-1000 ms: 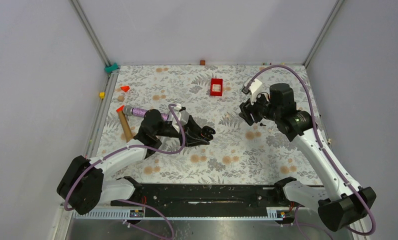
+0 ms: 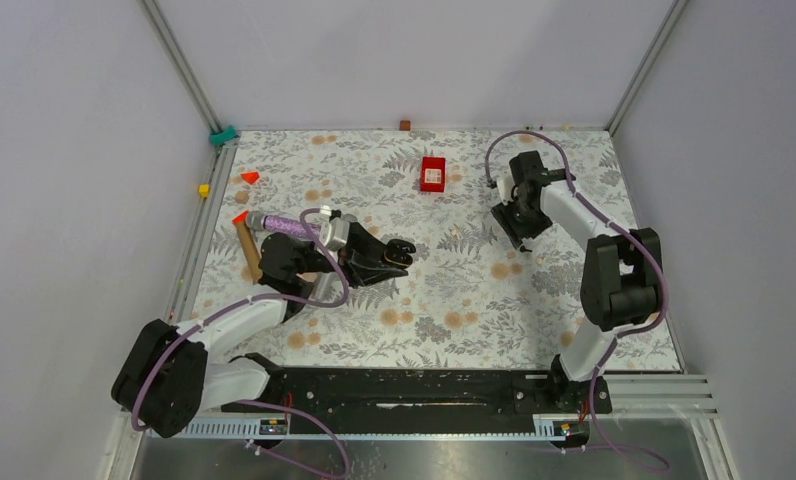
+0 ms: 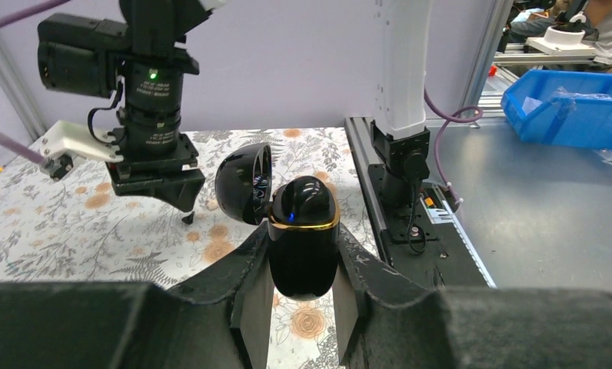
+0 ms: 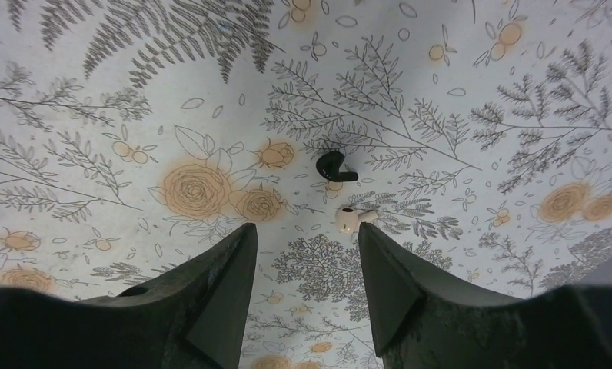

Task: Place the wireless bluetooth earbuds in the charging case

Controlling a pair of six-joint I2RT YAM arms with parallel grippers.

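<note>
My left gripper is shut on a glossy black charging case (image 3: 303, 246), its lid (image 3: 237, 184) open, a small blue light showing; in the top view it hangs left of centre. My right gripper is part open above the table at right, nothing between its fingers. Below it lie a small black earbud (image 4: 330, 164) and, close by, a small pale earbud-like piece (image 4: 347, 219).
A red box (image 2: 433, 185) stands at the back centre. A purple cylinder (image 2: 284, 225) and a wooden-handled tool (image 2: 246, 245) lie at the left. The table's middle is clear.
The left gripper with the case has shifted back and leftward from a second ago. The right arm has drawn its elbow in, its gripper moving rightward over the small black piece.
</note>
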